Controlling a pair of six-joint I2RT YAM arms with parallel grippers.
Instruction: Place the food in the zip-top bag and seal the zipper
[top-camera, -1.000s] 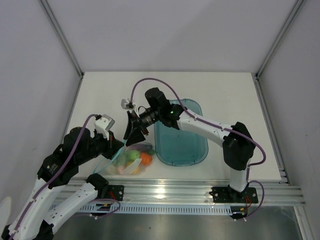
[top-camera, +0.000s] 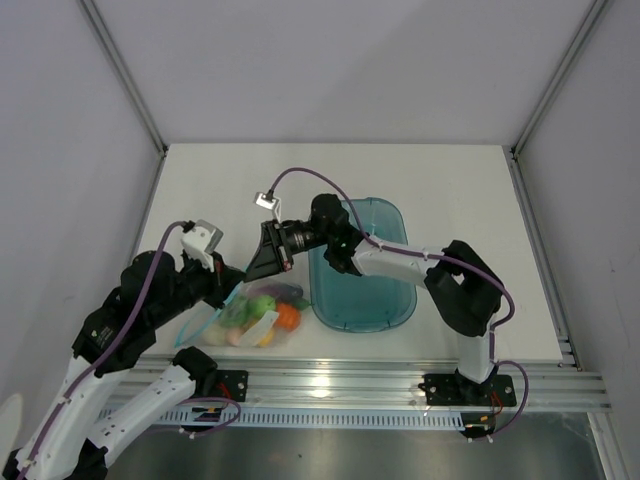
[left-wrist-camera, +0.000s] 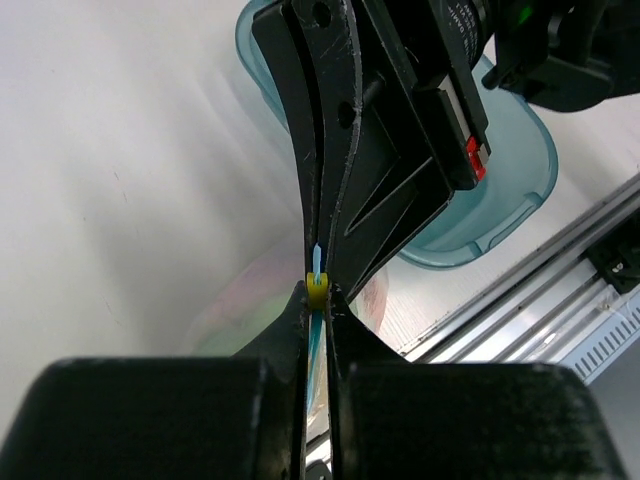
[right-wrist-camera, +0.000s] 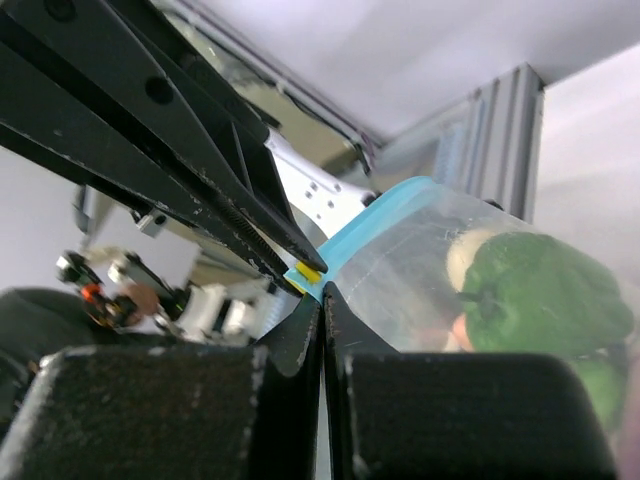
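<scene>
The clear zip top bag (top-camera: 195, 322), with its light-blue zip strip (right-wrist-camera: 385, 212), holds colourful food (top-camera: 287, 317) in the top view. A green pepper (right-wrist-camera: 530, 295) shows through its film in the right wrist view. My left gripper (top-camera: 241, 278) is shut on the blue strip. Tips nearly touching it, my right gripper (top-camera: 247, 277) is shut at the same strip. A small yellow piece (left-wrist-camera: 317, 291) sits on the strip where the two grippers meet. Whether the right fingers pinch the strip's edge or only press against it, I cannot tell.
Just right of the bag, partly under my right arm, stands a teal bin (top-camera: 362, 322). White tabletop (top-camera: 455, 220) is clear to the right and at the back. A metal rail (top-camera: 320, 380) runs along the front edge.
My right gripper's fingers have closed, and its tips have come up and left to the strip beside the left gripper. The left gripper has shifted slightly up and left.
</scene>
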